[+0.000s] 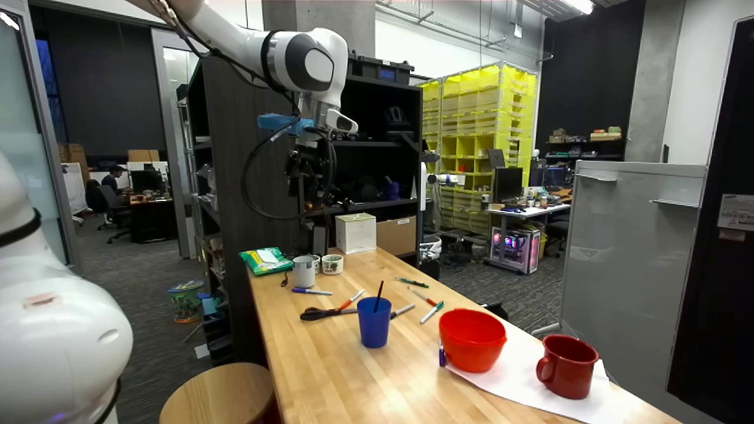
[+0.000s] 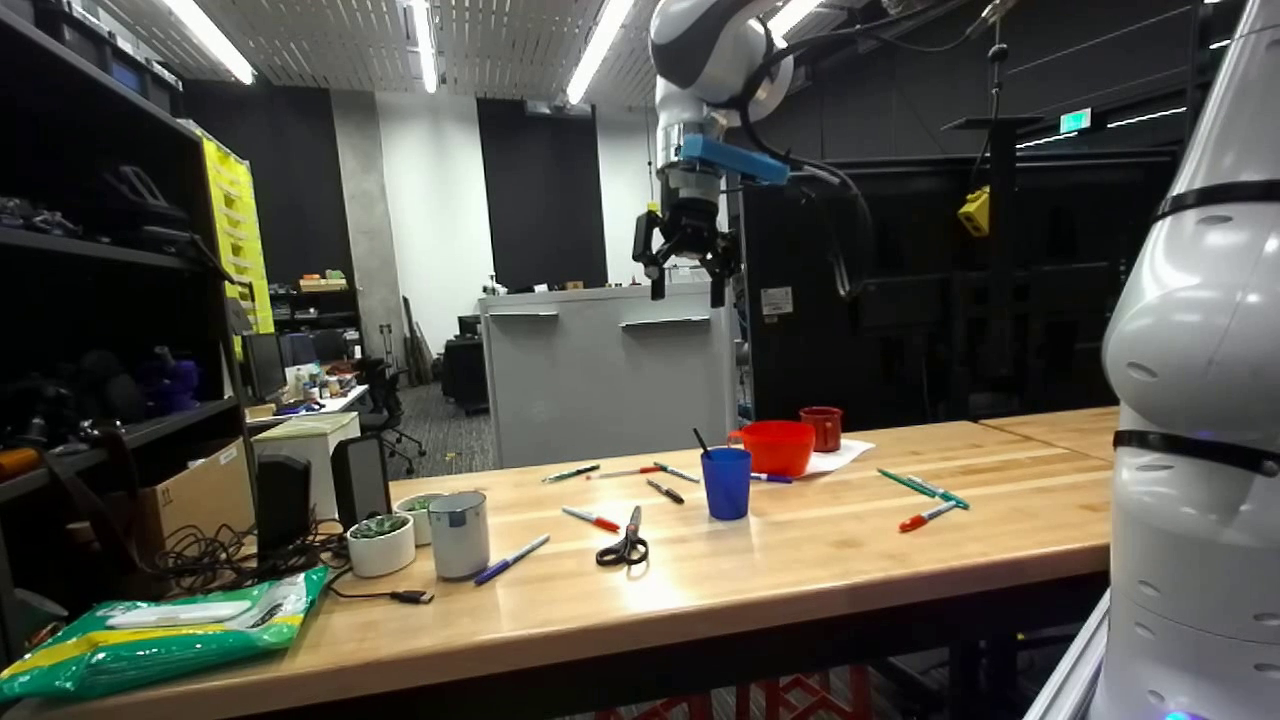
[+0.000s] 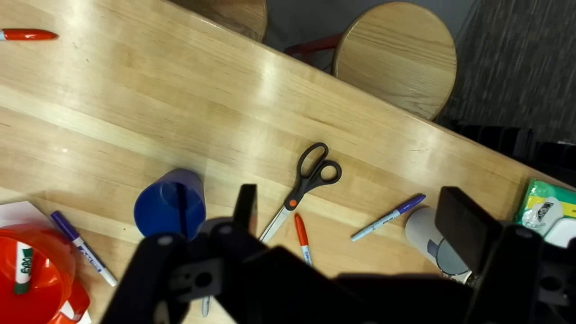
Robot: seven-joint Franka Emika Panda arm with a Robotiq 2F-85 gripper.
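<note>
High above the wooden table, my gripper [image 2: 687, 295] stands open, its two dark fingers wide apart and nothing between them. In the wrist view, black-handled scissors [image 3: 293, 200] lie below the gap, with a red-capped marker [image 3: 302, 231] beside the blades. A blue cup [image 1: 374, 323] stands upright with a dark, thin stick leaning in it. The red bowl [image 1: 472, 340] rests partly on white paper; from above, a green-ended marker [image 3: 23, 267] shows inside it. A blue-capped marker [image 3: 387, 217] lies near the grey mug [image 2: 459, 535].
A dark red mug [image 1: 567, 367] stands on the paper [image 1: 505, 381]. Small potted plants [image 2: 380, 546], a green packet [image 2: 168, 630] and a white box [image 1: 355, 233] crowd the shelf end. Several markers lie scattered. Bare tabletop runs along the stool side, by the wooden stool [image 3: 397, 59].
</note>
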